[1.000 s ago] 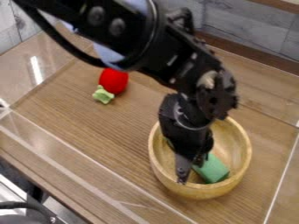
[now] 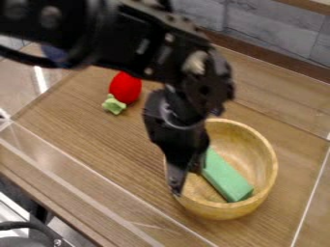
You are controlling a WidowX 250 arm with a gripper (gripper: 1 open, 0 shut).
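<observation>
The black gripper (image 2: pixel 176 164) hangs over the left side of a wooden bowl (image 2: pixel 256 154), its fingers pointing down near the bowl's rim; whether anything is between them is hard to see. A green block (image 2: pixel 227 178) lies inside the bowl, to the right of the fingers, clear of them as far as shows.
A red object (image 2: pixel 125 86) and a small green piece (image 2: pixel 114 104) sit on the wooden table (image 2: pixel 77 145) at back left. The table's left part is otherwise clear. A tiled wall stands behind.
The arm and gripper have moved left, from over the bowl's middle toward its left side, uncovering more of the green block.
</observation>
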